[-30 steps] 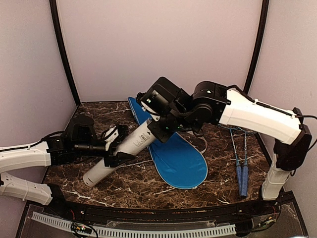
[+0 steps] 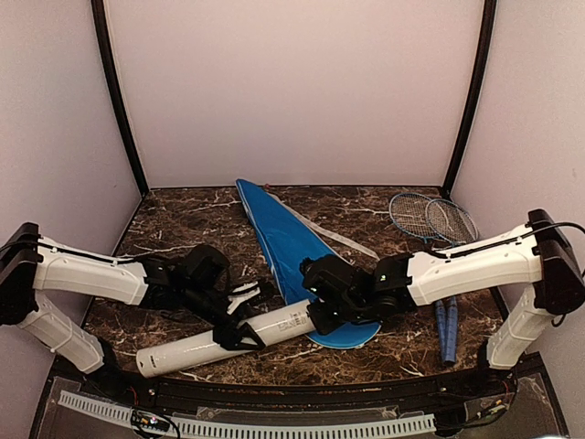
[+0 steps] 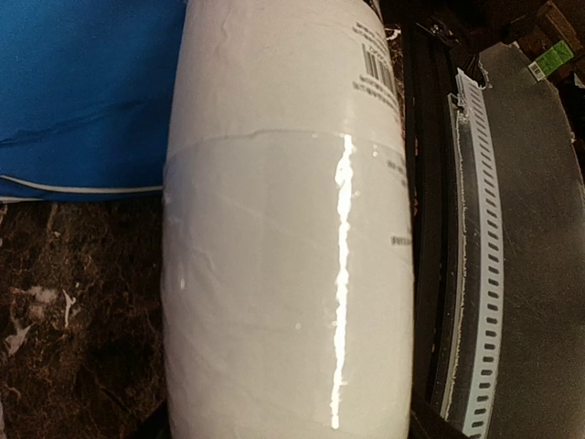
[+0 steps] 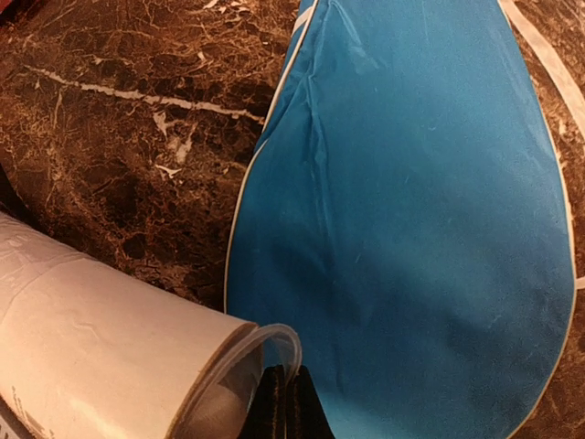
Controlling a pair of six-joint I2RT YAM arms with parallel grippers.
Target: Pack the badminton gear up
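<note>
A white shuttlecock tube (image 2: 187,355) lies low across the front, its right end over the blue racket bag (image 2: 279,233). My left gripper (image 2: 239,329) is on the tube's middle; the tube (image 3: 265,256) fills the left wrist view, hiding most of the fingers, so whether the gripper is open or shut is unclear. My right gripper is shut at the right end of the tube (image 4: 110,329), its fingertips at the clear rim; whether they grip the rim is unclear. Two rackets (image 2: 411,215) lie at the right, blue handles forward.
A pale strap (image 2: 338,238) runs along the bag's right side. The marble table (image 2: 174,219) is bare at the back left. Its front edge and a slotted metal strip (image 2: 302,428) lie just in front of the tube.
The tube has come down and toward the front with both grippers, from a slanted raised position to low over the table and the bag's wide end.
</note>
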